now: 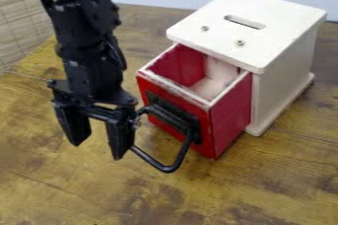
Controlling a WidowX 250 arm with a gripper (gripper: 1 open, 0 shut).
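A white wooden box with a slot on top stands at the right. Its red drawer is pulled out, with a light interior and a black loop handle on the front. My gripper hangs at the left of the drawer, fingers apart and pointing down, with nothing visible between them. Its right side is close to the handle; whether they touch I cannot tell.
The wooden table is clear in front and to the left. A woven mat is at the back left, a pale wall behind the box.
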